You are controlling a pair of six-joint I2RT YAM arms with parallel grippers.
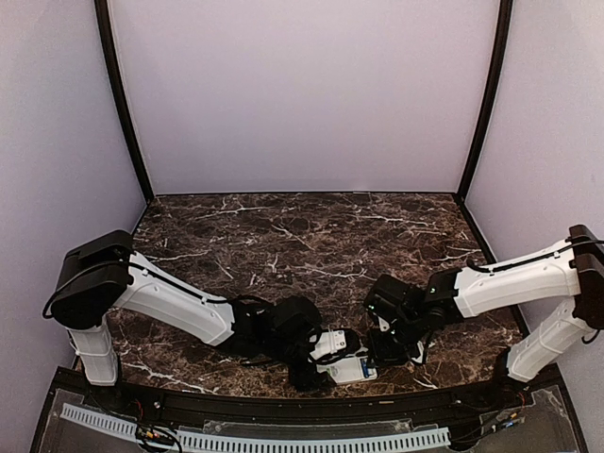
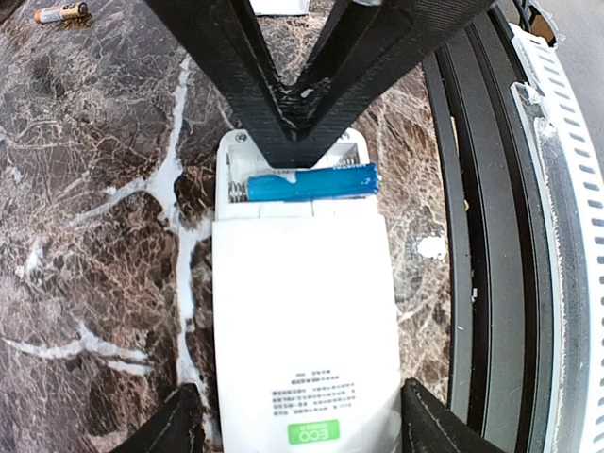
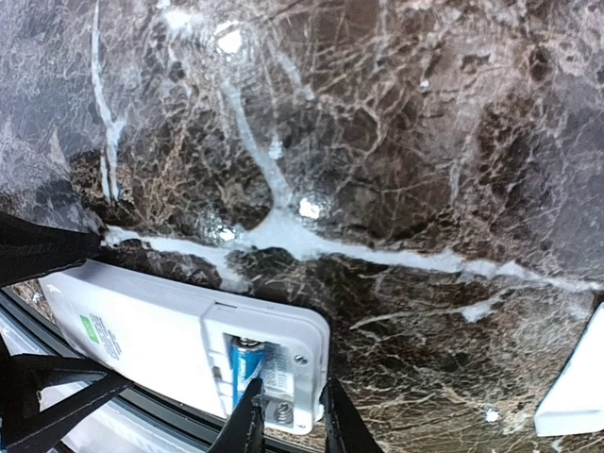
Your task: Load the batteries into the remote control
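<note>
The white remote (image 2: 304, 311) lies on the marble table, its battery compartment (image 3: 283, 363) uncovered. Across the compartment, by the casing's edge, lies a blue battery (image 2: 313, 183); one end overlaps the side rim and looks raised. The left gripper straddles the remote's body with its fingers part open, a sliver of table showing on one side. Over the compartment's end is the right gripper, fingertips apart and nothing seen between them. One of its fingers (image 3: 242, 420) hides part of the battery's lower end in the right wrist view.
An orange-and-dark battery (image 2: 60, 13) lies at the far left of the left wrist view. A white flat piece (image 3: 574, 382) rests right of the remote. A dark frame rail (image 2: 461, 236) runs along the table's front edge. The back of the table is clear.
</note>
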